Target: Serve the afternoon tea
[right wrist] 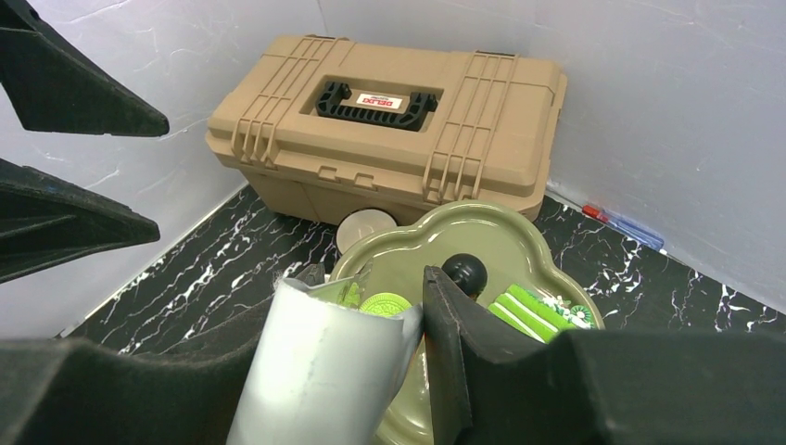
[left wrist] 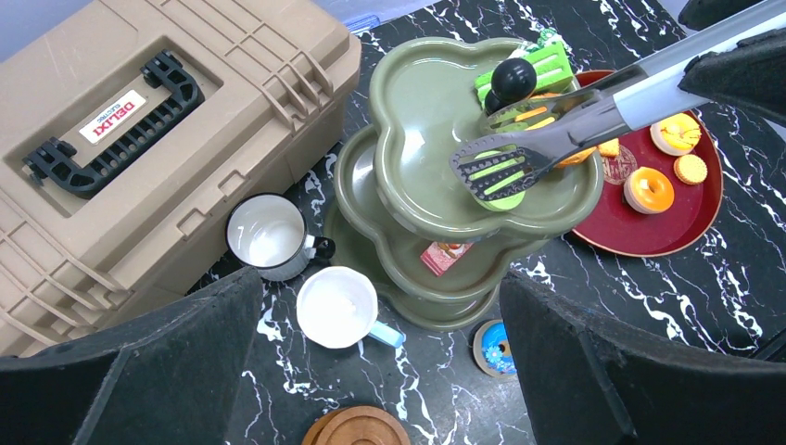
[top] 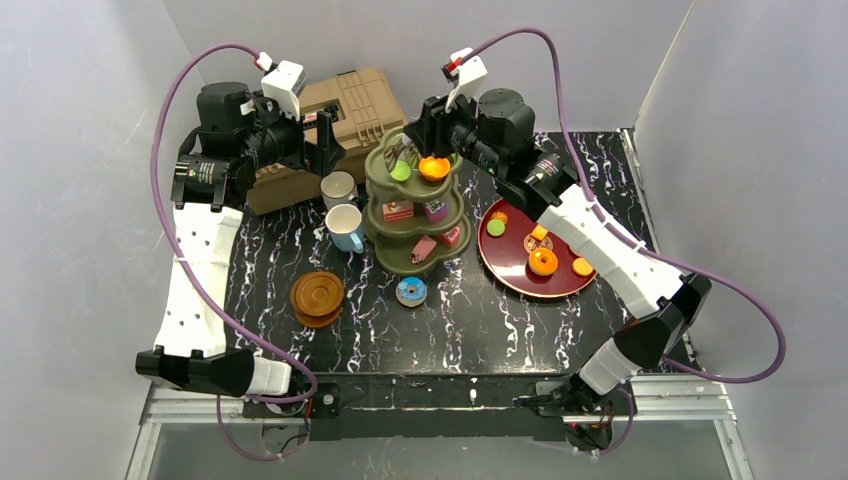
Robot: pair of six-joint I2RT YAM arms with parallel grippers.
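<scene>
My right gripper [top: 432, 125] is shut on serving tongs [left wrist: 630, 111], whose slotted head hangs over the top tier of a green three-tier stand [left wrist: 426, 102], at a light-green round piece [right wrist: 385, 304]. That tier also holds green striped pieces [right wrist: 528, 313] and an orange piece [top: 434, 169]; the lower tiers hold pink pieces [top: 398, 210]. My left gripper [top: 322, 150] is open and empty, left of the stand and above two mugs [left wrist: 336, 306]. Whether the tongs grip the round piece is unclear.
A tan case [left wrist: 241, 56] stands behind. A red tray [top: 515, 270] of toy pastries is at right. Brown coasters [top: 318, 295] and a blue donut [top: 411, 291] lie in front, with free counter around them.
</scene>
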